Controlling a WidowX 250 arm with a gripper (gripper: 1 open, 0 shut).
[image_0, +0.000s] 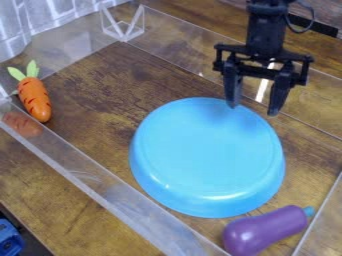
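Note:
My gripper (251, 85) hangs over the back right of a wooden surface, just above the rear edge of an upturned-looking blue round dish (206, 155). Its fingers are apart, with nothing seen between them. An orange toy carrot (34, 95) with green leaves lies at the left. A purple toy eggplant (261, 231) lies at the front right, beside the dish.
Clear low walls (107, 192) edge the work area at front, left and back. A small blue object (8, 240) is at the bottom left corner. Bare wood lies between the carrot and the dish.

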